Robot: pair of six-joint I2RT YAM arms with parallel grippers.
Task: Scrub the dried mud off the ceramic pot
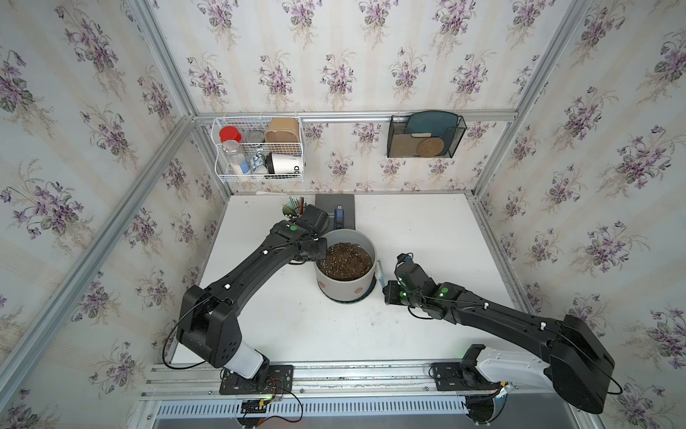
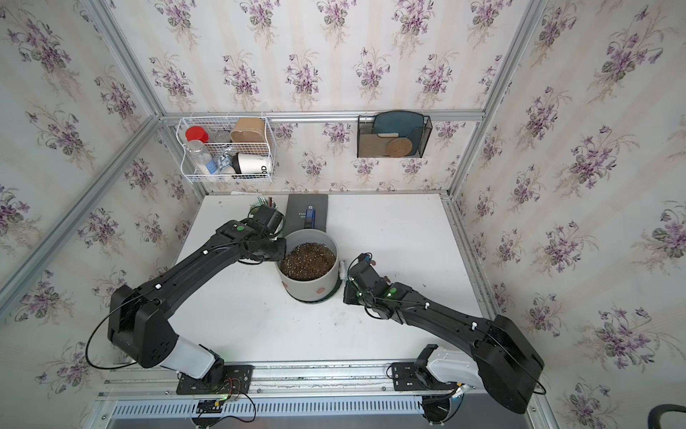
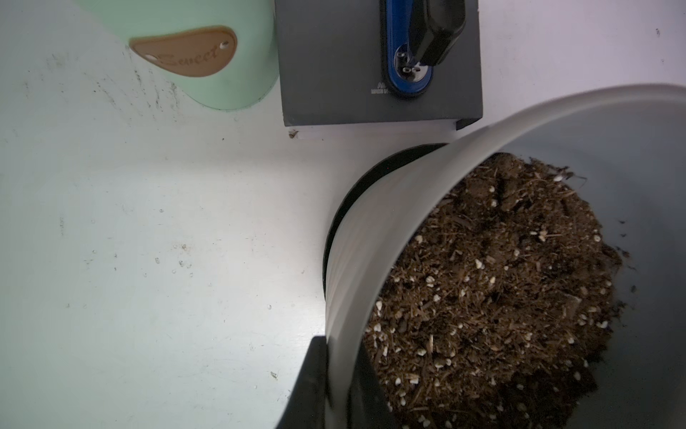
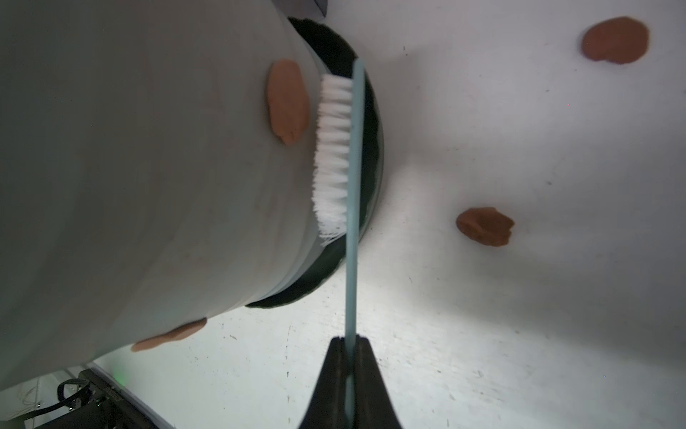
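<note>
The pale ceramic pot (image 1: pixel 345 286), filled with dark soil, stands on a dark saucer (image 1: pixel 361 298) mid-table. My left gripper is shut on its left rim. My right gripper is shut on the pale blue handle of a brush (image 4: pixel 332 157), whose white bristles lie at the pot's lower right side, beside an oval mud patch (image 4: pixel 287 100) on the wall. Another mud patch (image 4: pixel 168 335) shows on the pot's near side. Two loose brown pieces (image 4: pixel 483 226) lie on the table to the right.
Behind the pot are a dark grey box (image 3: pixel 328 64) with a blue object on it and a mint green container (image 3: pixel 214 89). A wire basket (image 1: pixel 257 171) and mesh holder (image 1: pixel 400 150) hang on the back wall. The table's front and right are mostly clear.
</note>
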